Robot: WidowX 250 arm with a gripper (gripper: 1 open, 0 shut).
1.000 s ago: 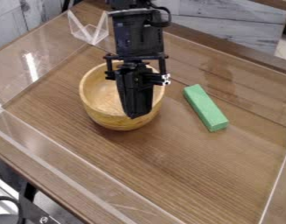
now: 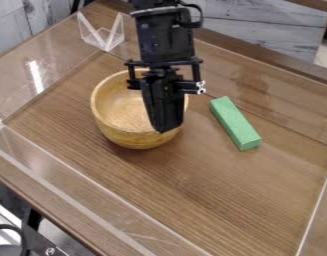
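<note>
My black gripper (image 2: 163, 118) hangs over the front right part of a light wooden bowl (image 2: 115, 113), its tip low at the bowl and hiding part of it. The fingers look shut, with nothing visible between them. A green rectangular block (image 2: 235, 123) lies on the wooden table to the right of the bowl.
The wooden table (image 2: 206, 200) is clear in front and on the right. A pale marbled wall (image 2: 259, 30) runs along the back. A dark cable (image 2: 6, 240) is at the lower left corner.
The arm and gripper have shifted very slightly; the bowl and green block look unmoved.
</note>
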